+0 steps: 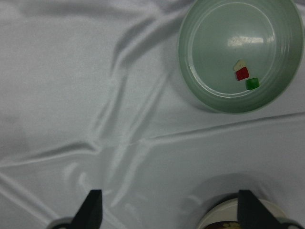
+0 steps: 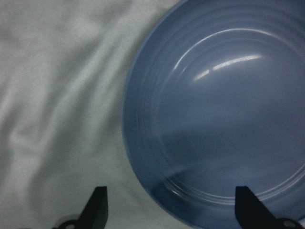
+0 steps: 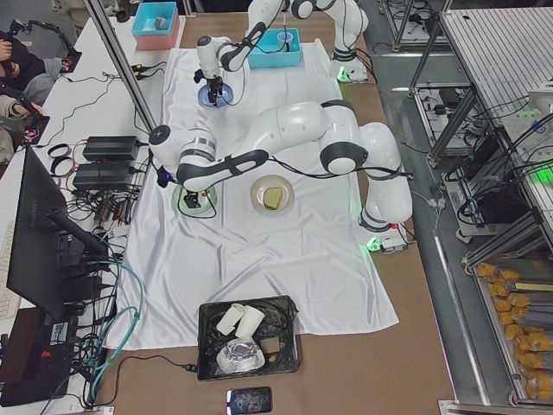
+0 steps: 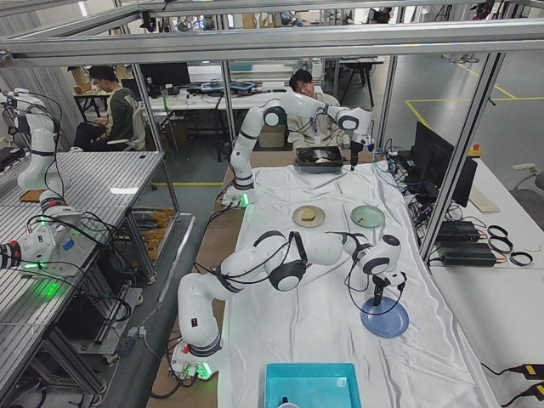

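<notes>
A green plate (image 1: 214, 43) holding small white, red (image 1: 242, 73) and green (image 1: 252, 83) pieces lies below my left gripper, which is open and empty. A beige plate (image 4: 316, 221) with a yellowish item sits beside it, partly visible at the bottom of the left wrist view. My right gripper hangs open over a blue plate (image 2: 219, 114), which is empty, its fingers near the plate's lower edge in that view.
A black tray (image 3: 285, 359) with white items and a foil-covered object is at one end of the white cloth (image 3: 259, 259); a turquoise bin (image 4: 310, 374) is at the other. A monitor and cables line one side.
</notes>
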